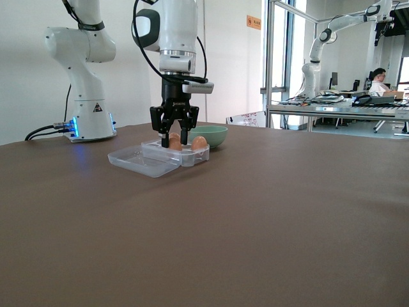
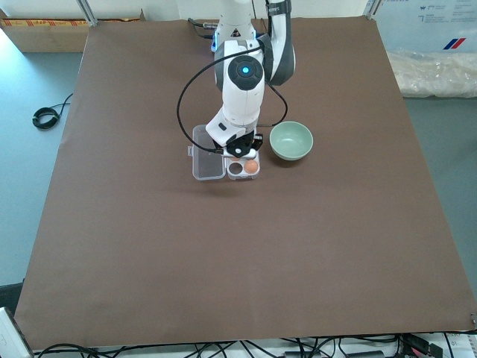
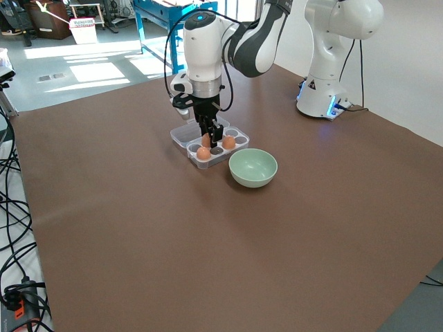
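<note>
My black gripper [image 1: 174,139] is lowered into a clear plastic egg box [image 2: 209,165], whose lid lies open to one side. In the top view its fingers straddle a brown egg; whether they touch it cannot be told. Other brown eggs [image 1: 199,142] [image 3: 203,153] sit in the box's cups, and some cups are empty. A mint green bowl [image 2: 291,140] [image 3: 252,168] stands empty beside the box.
The brown table [image 2: 246,261] is clear in front and to both sides. A white arm base [image 3: 320,97] with cables stands behind. Cable bundles lie along the table's outer edge.
</note>
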